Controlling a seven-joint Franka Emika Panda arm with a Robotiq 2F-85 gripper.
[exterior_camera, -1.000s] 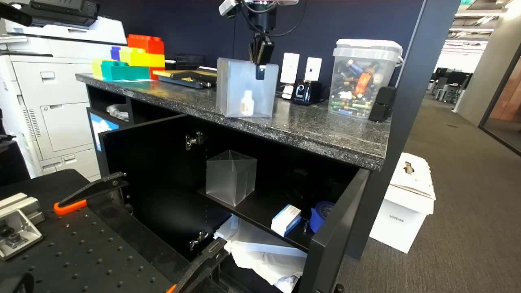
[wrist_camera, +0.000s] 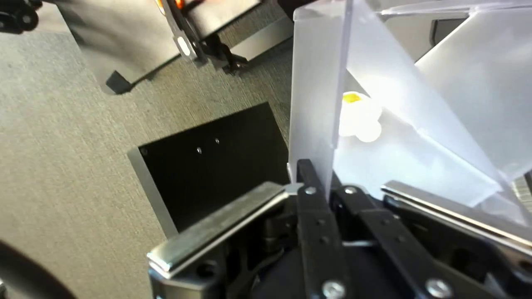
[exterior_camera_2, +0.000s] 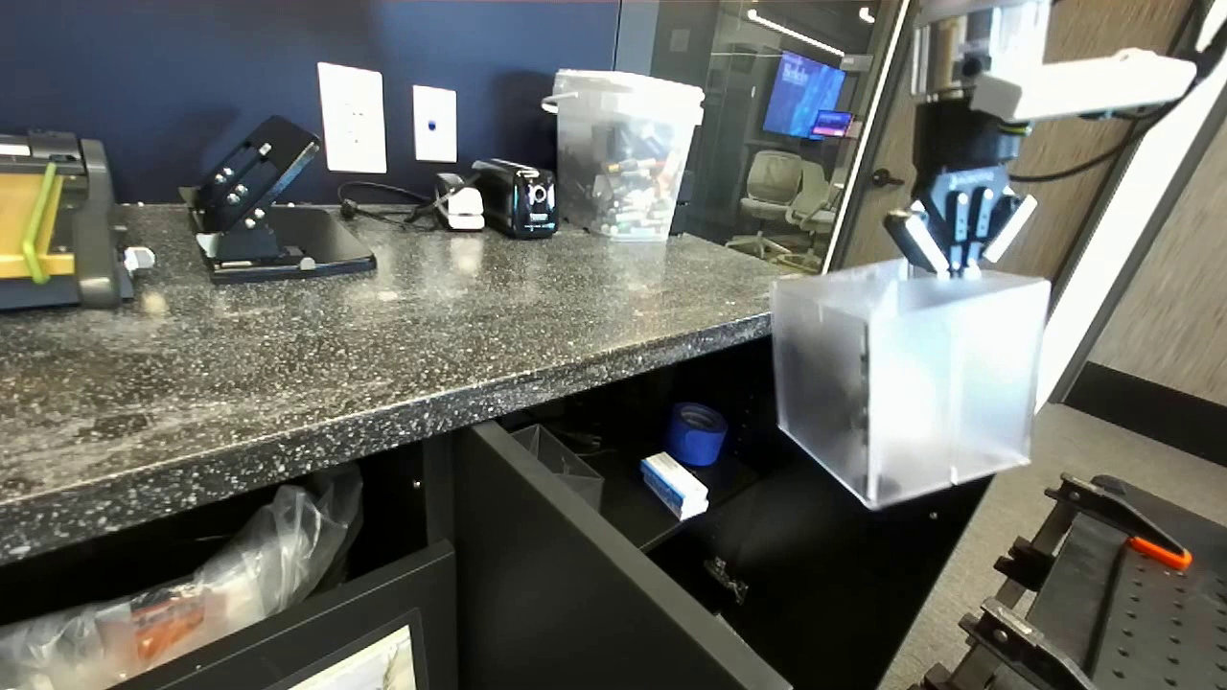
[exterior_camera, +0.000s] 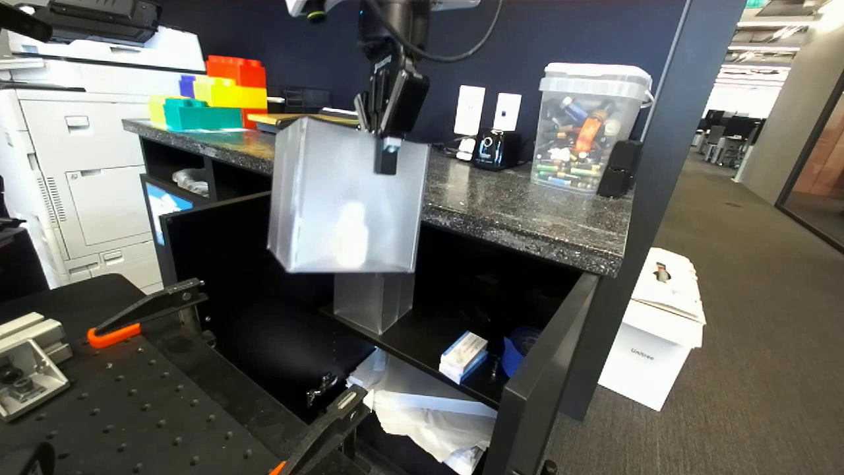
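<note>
A frosted clear bin (exterior_camera: 336, 214) hangs in the air in front of the counter, with my gripper (exterior_camera: 386, 158) shut on one of its upper walls. In the wrist view one wall of the bin (wrist_camera: 316, 94) runs between the fingers, and a white object with a yellow patch (wrist_camera: 360, 117) lies inside. Exterior view 2 has the bin (exterior_camera_2: 920, 379) off the counter's end, slightly tilted, apart from counter and cabinet. A second clear bin (exterior_camera: 372, 301) stands on the cabinet shelf, its upper part hidden by the held one in exterior view 1.
Below, the cabinet stands open, its right door (exterior_camera: 546, 356) swung outward. On its shelf lie a small white-and-blue box (exterior_camera: 464, 356) and blue tape (exterior_camera: 518, 348). A bucket of batteries (exterior_camera: 589, 130) occupies the counter. A black perforated table (exterior_camera: 142, 404) stands front left.
My gripper has carried the bin away from above the counter, toward the camera, lower and leftward in exterior view 1. It now covers part of the shelf bin.
</note>
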